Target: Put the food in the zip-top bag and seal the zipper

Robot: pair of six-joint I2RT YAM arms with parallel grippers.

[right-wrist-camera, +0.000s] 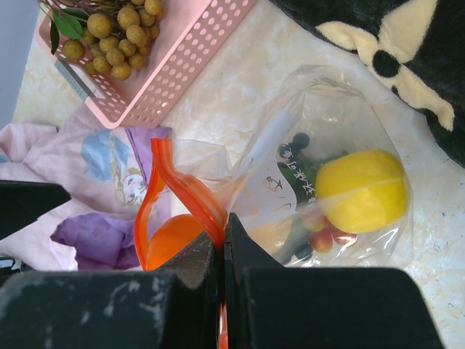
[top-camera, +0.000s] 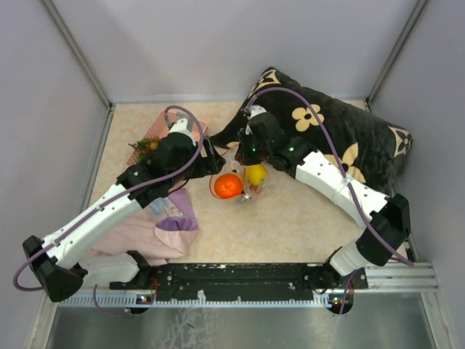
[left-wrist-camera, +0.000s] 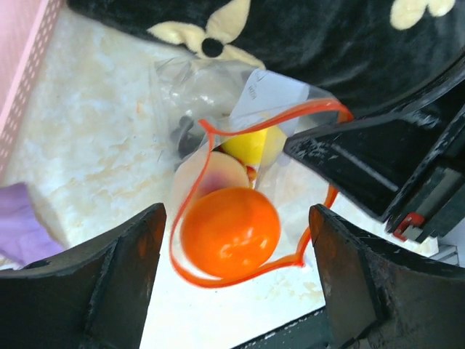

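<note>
A clear zip top bag (right-wrist-camera: 330, 102) with an orange rim (left-wrist-camera: 318, 107) lies on the table, its mouth gaping towards my left gripper. Inside the mouth sits a round orange fruit (left-wrist-camera: 231, 231); deeper in are a yellow fruit (right-wrist-camera: 363, 190), small red and dark pieces, and a pale piece (left-wrist-camera: 221, 174). My left gripper is open in front of the mouth, its fingers (left-wrist-camera: 131, 269) to either side of the orange fruit and nothing held. My right gripper is shut on the bag's orange rim.
A pink basket (right-wrist-camera: 185, 65) holding small brown fruit (right-wrist-camera: 123, 36) stands at the back left. A pink and purple cloth (top-camera: 174, 218) lies at the front left, a dark flowered cushion (top-camera: 305, 109) at the back right. The table's front right is bare.
</note>
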